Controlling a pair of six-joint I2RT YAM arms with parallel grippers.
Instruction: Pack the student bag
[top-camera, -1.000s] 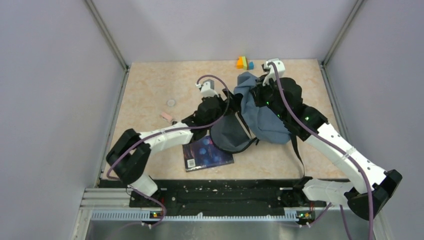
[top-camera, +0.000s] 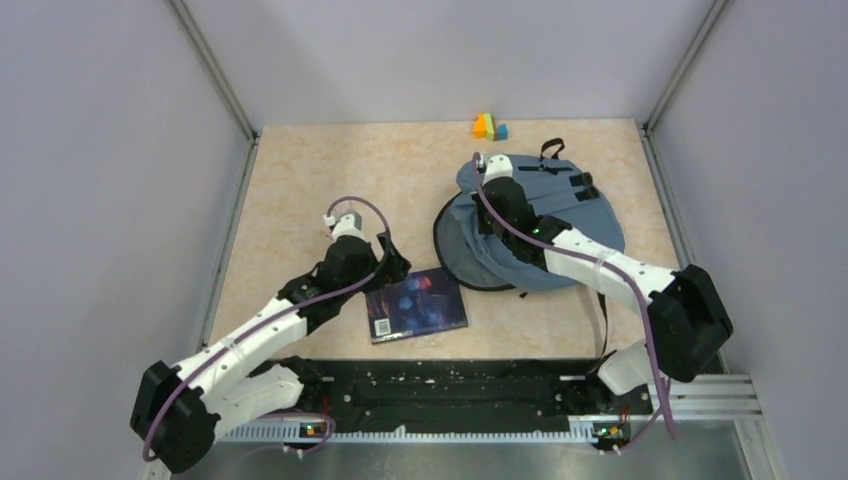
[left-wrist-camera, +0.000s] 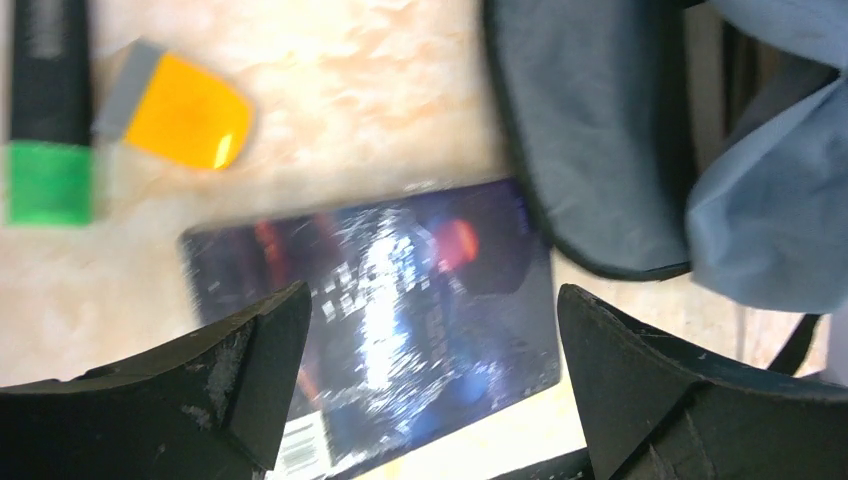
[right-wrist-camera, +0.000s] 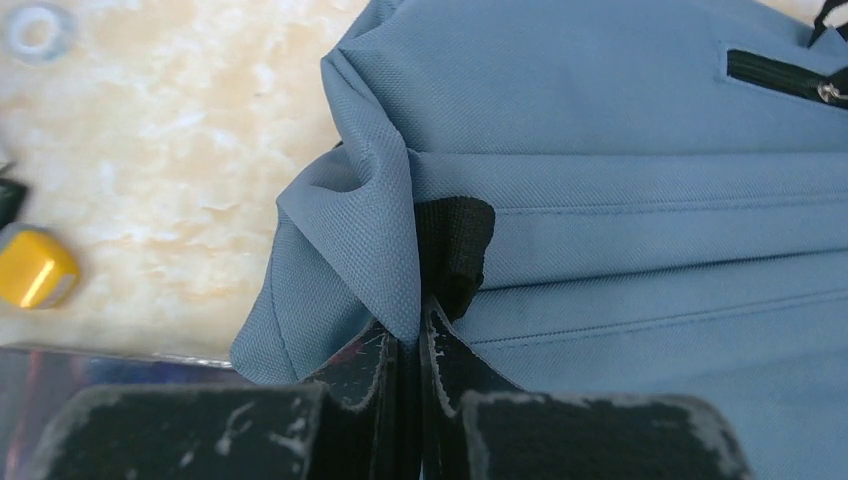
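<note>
The blue student bag lies on the right half of the table, its grey, black-edged flap spread to the left. My right gripper is shut on a fold of blue cloth at the bag's edge; beside its fingers a black strap piece shows. A dark, glossy book with a barcode lies flat, its upper right corner against the flap. Over the book's upper left part, my left gripper stands open, with nothing between its fingers. The bag's inside is mostly hidden in the top view.
A black, green-ended item and a yellow-and-grey item lie left of the flap. A pale ring is farther back. Coloured blocks stand at the back edge. The table's back left is clear.
My left gripper has moved left and toward the front, away from the bag. The right gripper has moved left and lower with the cloth, and the bag has flattened.
</note>
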